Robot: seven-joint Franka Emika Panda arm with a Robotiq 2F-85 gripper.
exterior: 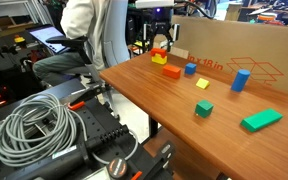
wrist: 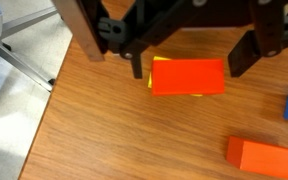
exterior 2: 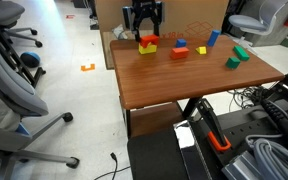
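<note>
A red block (wrist: 188, 77) lies on a yellow block (wrist: 197, 62), whose edges show at the red block's side and upper edge in the wrist view. In exterior view 1 the red block (exterior: 159, 51) is above the yellow block (exterior: 159, 60) near the table's far left end. My gripper is part open around the red block. A narrow gap shows between the block and the left finger; the right finger (wrist: 242, 57) is closer to it. Exterior view 2 has the gripper (exterior 2: 146, 34) pointing down over the stack (exterior 2: 149, 48).
A second red block (exterior: 171, 72) and a blue block (exterior: 190, 69) lie close by. Farther along stand a small yellow block (exterior: 202, 85), a blue cylinder (exterior: 241, 80), a green block (exterior: 203, 108) and a long green block (exterior: 261, 120). The near table middle is clear.
</note>
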